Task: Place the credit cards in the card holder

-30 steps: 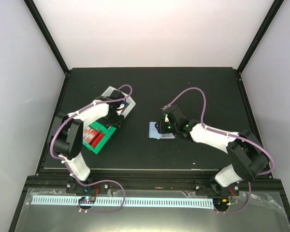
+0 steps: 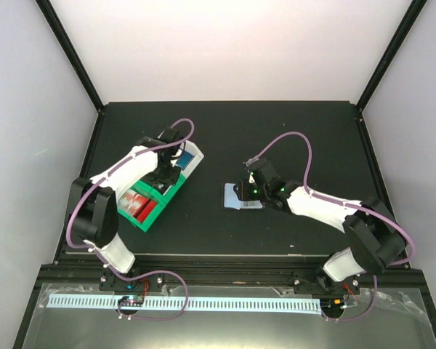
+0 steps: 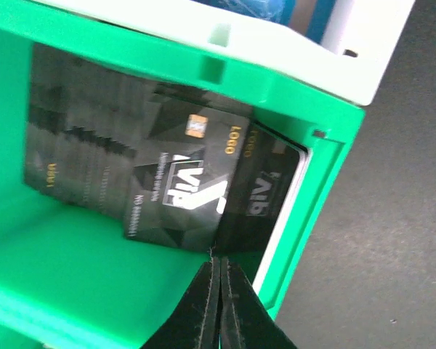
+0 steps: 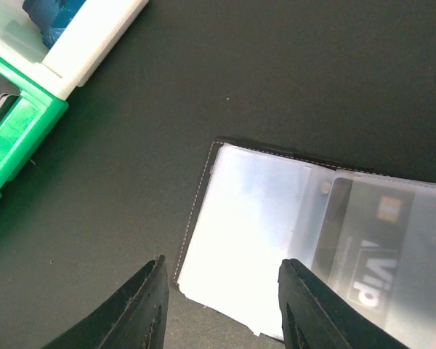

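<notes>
Several black cards [image 3: 176,178] lie fanned in the green bin [image 3: 338,138]. At the bin's right wall a few cards [image 3: 258,193] lean, their white edges showing. My left gripper is shut with nothing between its fingers, its tips in front of the leaning cards. In the right wrist view the card holder [image 4: 240,233] lies spread on the table, a clear sleeve on its right side with a black card [image 4: 370,254] in it. Over the holder, my right gripper stands open and empty.
A white tray [image 3: 349,69] with blue contents adjoins the bin's far side. Another green compartment holds red and white items [image 2: 138,206]. Black tabletop [image 2: 225,138] is bare between the bin and the holder and behind them.
The left gripper has gone from open to shut. Its fingers missed the cards leaning at the green bin's right wall and closed on nothing. The right arm looks still.
</notes>
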